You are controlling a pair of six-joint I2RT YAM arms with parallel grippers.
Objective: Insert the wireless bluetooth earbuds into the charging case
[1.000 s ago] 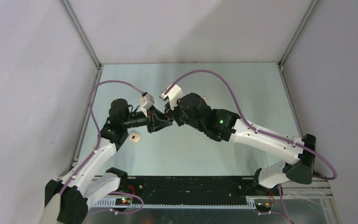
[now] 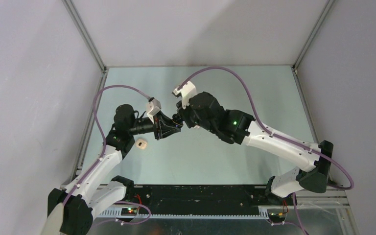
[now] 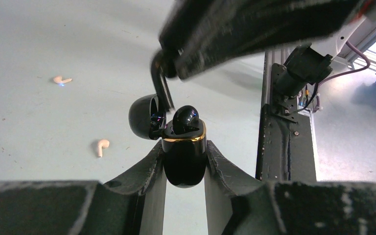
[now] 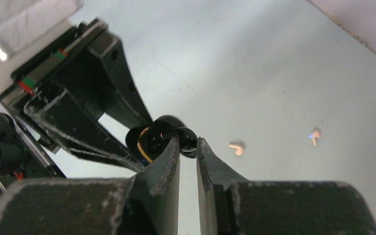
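Observation:
The glossy black charging case (image 3: 184, 164), gold-rimmed, is held upright between the fingers of my left gripper. Its domed lid (image 3: 142, 117) stands swung open to one side, and a rounded black part shows at the case's mouth. My right gripper is shut on a black earbud; the earbud's stem reaches down by the lid in the left wrist view. Two beige earbuds lie apart on the table: one earbud (image 3: 103, 145) nearer the case, the other earbud (image 3: 58, 79) farther off. Both grippers (image 2: 176, 122) meet above mid-table, hiding most of the case.
A small beige square piece with a dark centre (image 2: 141, 143) lies on the table below the left arm. The pale table (image 2: 200, 164) is otherwise clear in front and at the right. White walls (image 2: 200, 34) enclose the back and sides.
My right gripper has tilted and shifted slightly to the right, and its wrist has turned. A gap with black case parts now shows between the grippers. The left arm stays nearly still.

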